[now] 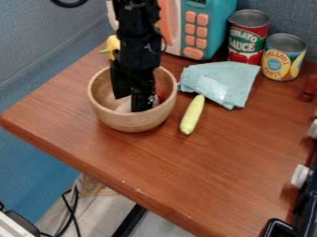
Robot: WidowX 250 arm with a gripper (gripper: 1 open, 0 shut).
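My black gripper (133, 88) reaches down into a wooden bowl (109, 115) on the left part of the table, its fingers low inside the bowl. Something red shows at the right of the fingers in the bowl, partly hidden. Whether the fingers hold anything is hard to see. A yellow corn cob (194, 114) lies to the right of the bowl, and a light blue cloth (221, 81) lies behind it.
A tomato sauce can (247, 39), a second can (284, 57) and a toy microwave (196, 23) stand at the back. A dark appliance (292, 213) lines the right edge. The front of the wooden table (173, 176) is clear.
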